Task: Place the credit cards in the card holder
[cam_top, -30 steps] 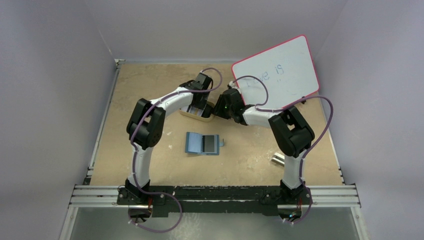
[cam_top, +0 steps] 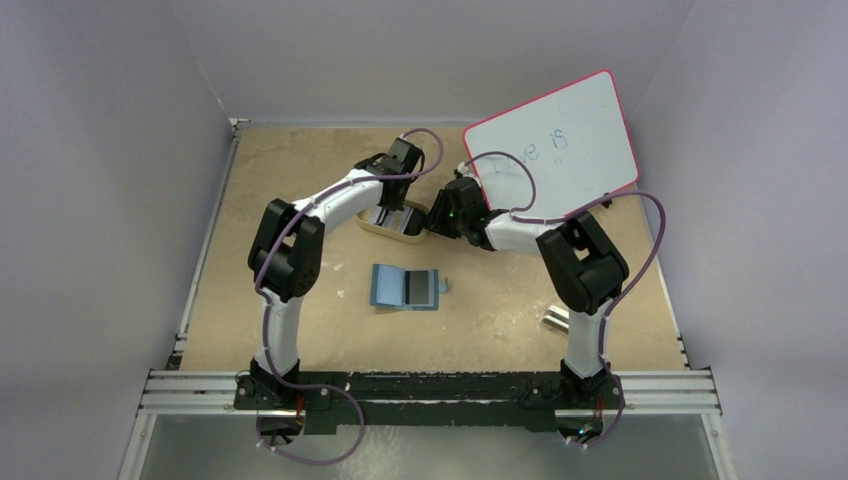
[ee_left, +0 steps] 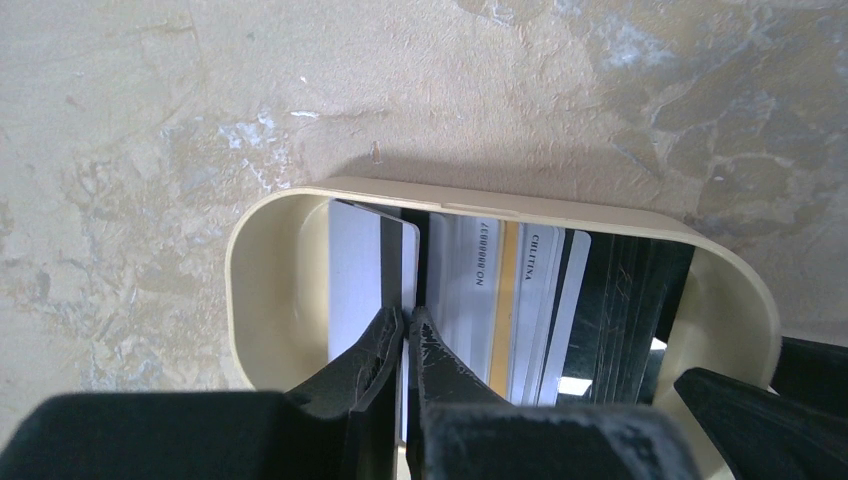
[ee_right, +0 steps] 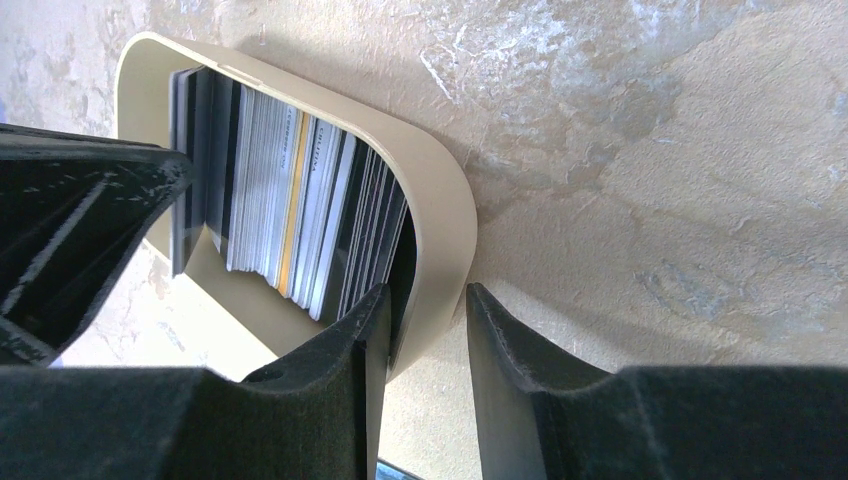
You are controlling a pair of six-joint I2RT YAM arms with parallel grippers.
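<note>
A cream oval box holds a row of several cards. My left gripper is shut over them, its fingertips at the edge of a white card with a dark stripe at the box's left end; whether that edge is between them cannot be told. My right gripper is at the box's rounded end, one finger either side of the wall. The blue card holder lies open on the table below the box.
A whiteboard lies at the back right. A small striped object sits at the front right. The table's left side and front middle are clear.
My left arm has shifted very slightly up in the top view, over the box. The right arm has not visibly moved.
</note>
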